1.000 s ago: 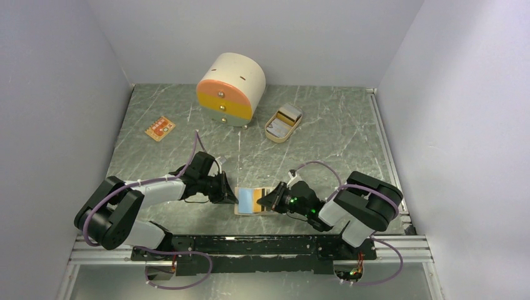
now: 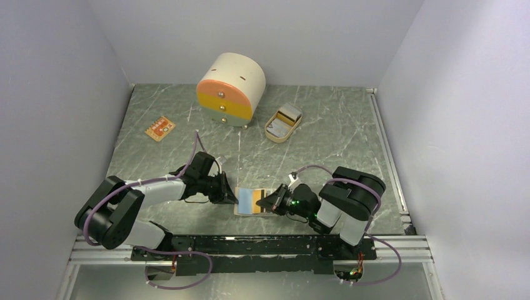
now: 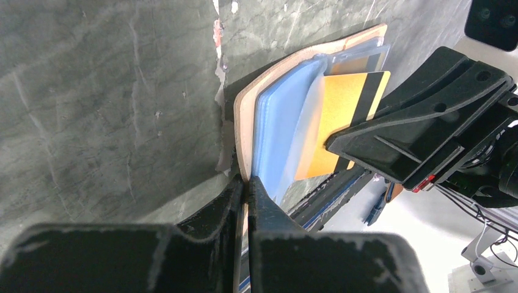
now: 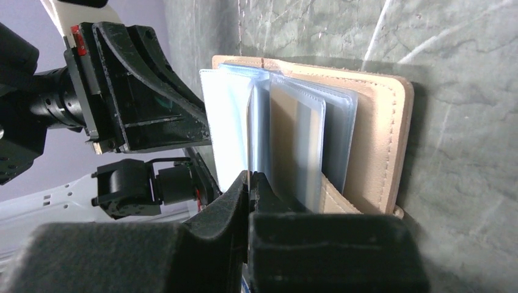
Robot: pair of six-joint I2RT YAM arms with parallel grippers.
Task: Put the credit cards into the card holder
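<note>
The tan card holder [image 3: 261, 85] lies open at the table's front, with blue sleeves [image 3: 284, 110] and clear sleeves [image 4: 337, 122]. A yellow card with a dark stripe [image 3: 333, 101] sits among them. My left gripper [image 2: 232, 199] is shut on the holder's left edge. My right gripper [image 2: 264, 204] is shut at the yellow card and sleeves. In the right wrist view a thin edge stands at its fingertips; whether it is pinched I cannot tell.
A box [image 2: 280, 128] with cards stands behind. A rounded cabinet [image 2: 240, 78] with coloured drawers is at the back, and an orange card [image 2: 160, 128] lies at the left. The middle and right rear are clear.
The right arm's body has shifted a little, while its fingertips stay at about the same place on the holder. The left arm has not visibly moved.
</note>
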